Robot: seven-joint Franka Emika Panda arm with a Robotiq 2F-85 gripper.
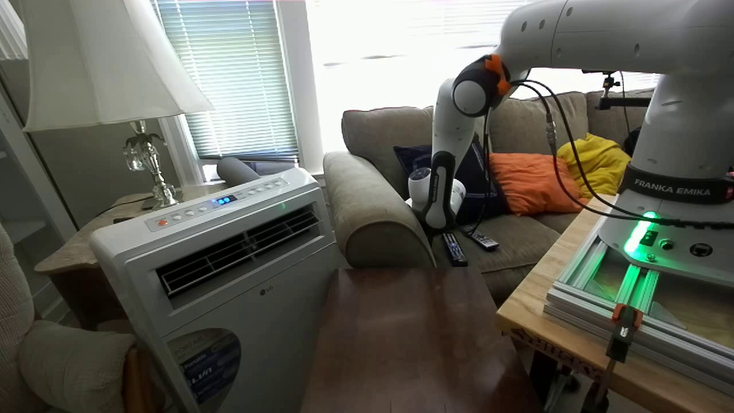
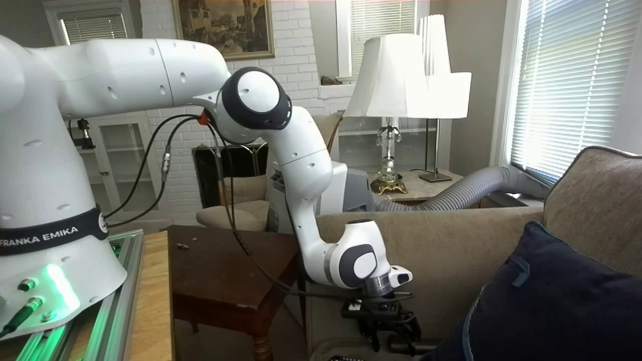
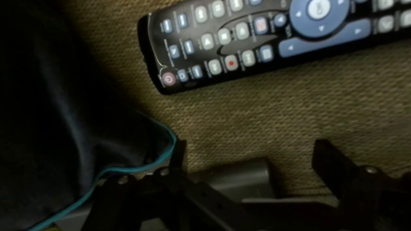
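My gripper is open low over the sofa seat, its dark fingers spread wide. Between and below them in the wrist view lies a smooth dark grey object (image 3: 239,175), partly covered by the gripper; what it is cannot be told. A black remote (image 3: 254,50) with grey and blue buttons rests farther up in that view, apart from the fingers. In exterior view 2 the gripper (image 2: 394,340) points down beside the sofa arm. Two remotes, one nearer (image 1: 454,249) and one farther right (image 1: 483,238), show on the seat in exterior view 1, where my arm hides the gripper.
A navy pillow (image 3: 96,115) with teal piping lies close by the left finger. The sofa arm (image 2: 445,240) rises beside my wrist. A brown wooden table (image 1: 413,330) stands in front of the sofa. Orange (image 1: 533,182) and yellow (image 1: 595,162) pillows sit farther along.
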